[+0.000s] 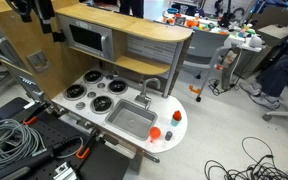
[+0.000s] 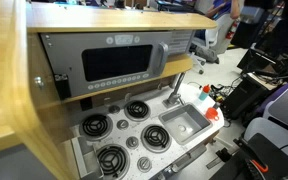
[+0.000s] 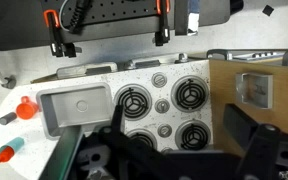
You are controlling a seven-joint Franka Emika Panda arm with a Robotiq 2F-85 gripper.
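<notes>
My gripper hangs above the toy kitchen with its dark fingers spread wide. Nothing shows between them. In exterior view 1 the gripper (image 1: 39, 52) is at the upper left, in front of the wooden cabinet side; in exterior view 2 the arm is a dark blur at upper right. Beneath it lies a white stovetop (image 3: 164, 103) with several black coil burners. An empty grey sink (image 1: 133, 121) adjoins it, with a faucet (image 1: 145, 92) behind. A red-orange round object (image 3: 26, 108) and an orange-and-teal bottle (image 3: 10, 149) stand beyond the sink.
A silver microwave (image 2: 114, 62) sits under the wooden shelf, its door shut. Coiled cables (image 1: 9, 143) lie on the dark table by the robot's base. More cables (image 1: 254, 165) trail over the floor. A table of clutter stands behind.
</notes>
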